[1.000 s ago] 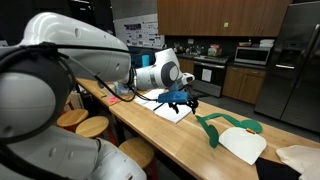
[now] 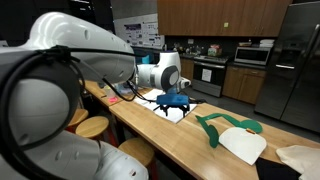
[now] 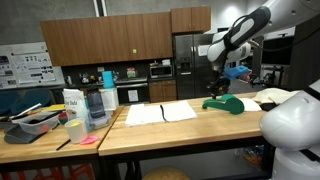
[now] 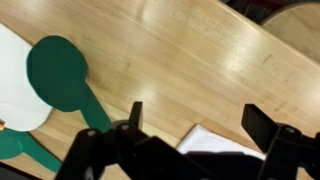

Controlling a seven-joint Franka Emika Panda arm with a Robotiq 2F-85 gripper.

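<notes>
Over the wooden table, my gripper is open, its two black fingers wide apart with bare tabletop and a corner of white paper showing between them. In the first exterior view the gripper hangs above the table, left of the green objects. A dark green paddle-shaped piece lies at the left of the wrist view, its handle pointing toward the gripper. Part of a second, lighter green piece shows below it. Both overlap a white rounded sheet. The first exterior view shows a green piece near the white sheet.
White paper lies flat on the table. A black cloth and another pale sheet lie at the near right. Bottles and bins crowd the left end. Stools stand along the table edge. Bare wood is free.
The gripper has shifted slightly left and lower in the first exterior view, and the arm's outline has changed. The green pieces and sheets stay where they were.
</notes>
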